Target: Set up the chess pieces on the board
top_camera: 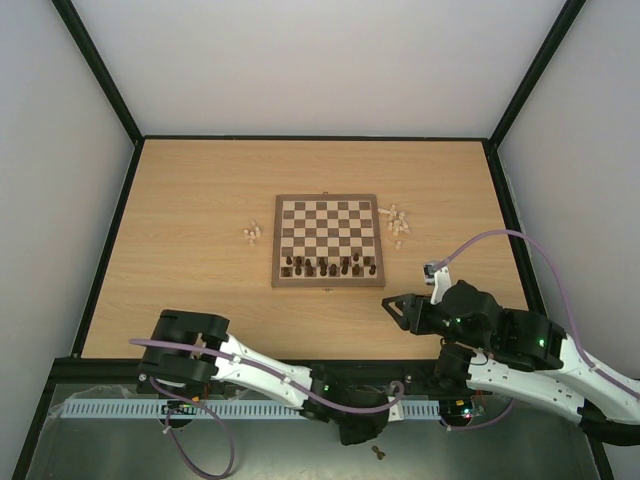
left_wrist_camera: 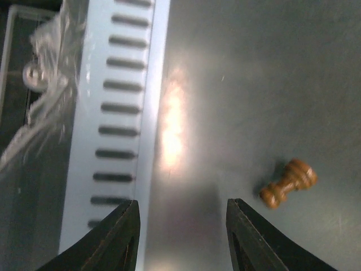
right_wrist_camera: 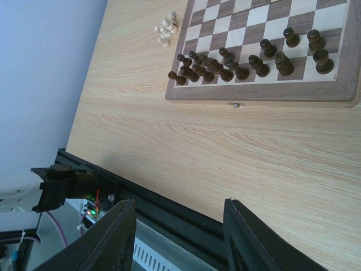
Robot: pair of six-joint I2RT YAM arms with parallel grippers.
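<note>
The checkered board [top_camera: 277,240] lies mid-table, with dark pieces [right_wrist_camera: 284,64] standing along its near side and the rest of its squares bare. One brown piece [left_wrist_camera: 290,182], lying on its side, rests on the grey floor below the table's front edge; from above, this fallen piece [top_camera: 378,453] shows beside the left arm's end. My left gripper hovers over that floor, open and empty, the piece off to the right of its fingers. Over the table's front right part, my right gripper is open with nothing between its fingers.
Light pieces lie in a small group [top_camera: 253,233] left of the board and a larger group [top_camera: 398,219] right of it. A slotted metal rail [left_wrist_camera: 121,107] and the dark table-edge beam [right_wrist_camera: 192,226] border the floor strip. Wood in front of the board is clear.
</note>
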